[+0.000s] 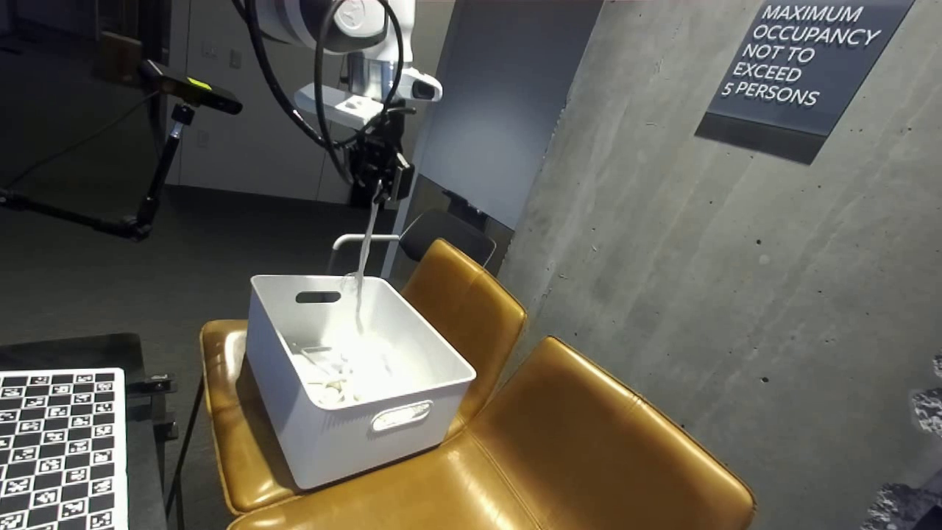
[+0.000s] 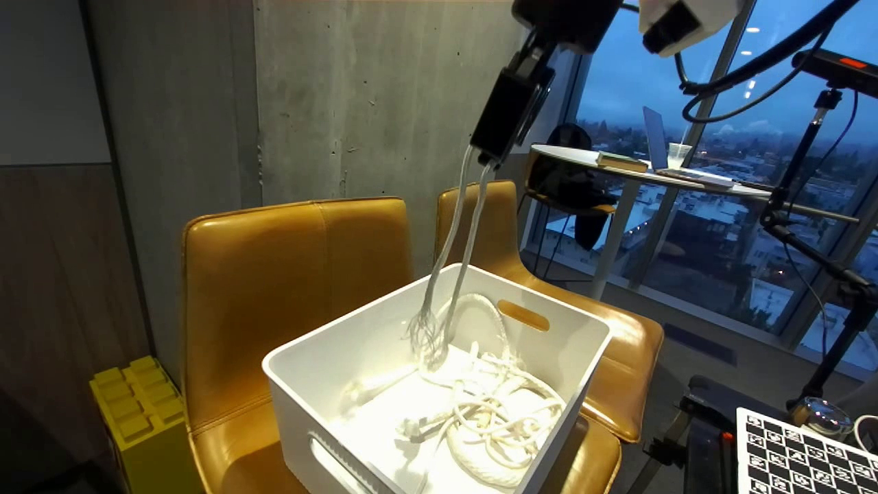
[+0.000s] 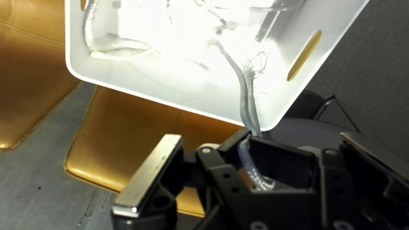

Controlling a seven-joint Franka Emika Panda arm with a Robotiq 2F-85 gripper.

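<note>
A grey-white braided cable hangs folded from my gripper, which is shut on it. Its two strands drop side by side into the white bin, and a frayed end spreads out inside. From above in the wrist view, the cable runs over the bin's corner toward the gripper, and a piece of it shows among the finger parts. My gripper is above and outside the rim there. In exterior view 1 the strands look like one pale line.
Loose white cables lie in the bin, partly washed out by glare. The bin stands on a tan leather chair, with another tan chair beside it. A checkered board and a camera stand are at the left.
</note>
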